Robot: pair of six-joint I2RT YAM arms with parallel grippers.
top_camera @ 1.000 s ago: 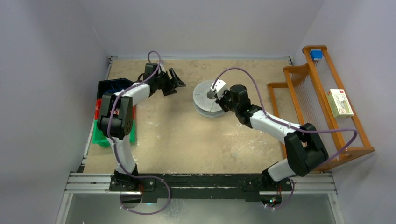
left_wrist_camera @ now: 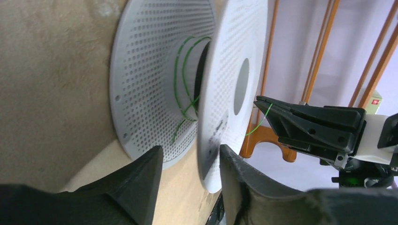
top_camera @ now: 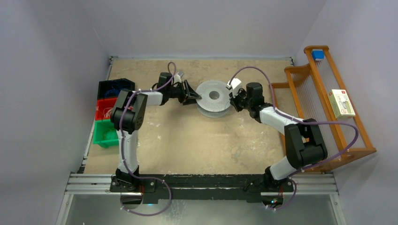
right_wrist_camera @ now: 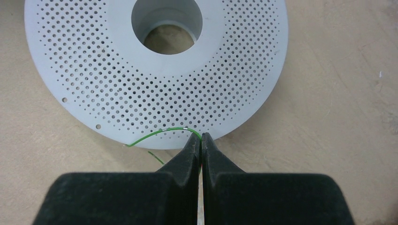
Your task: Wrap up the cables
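A white perforated spool stands mid-table. In the left wrist view, a green cable loops round its core between the two discs. My left gripper is at the spool's left rim, its fingers apart. The upper disc has its near edge in the gap, close to one finger; whether it touches is unclear. At the spool's right side, my right gripper is shut on the thin green cable, whose loop shows above the fingertips.
Black, red and green bins stand at the left, partly behind the left arm. A wooden rack with a box takes up the right side. The table's front middle is clear.
My left gripper has moved right, from clear of the spool to its left rim. The right gripper has shifted right, off the disc's middle to its edge. The spool sits slightly further right.
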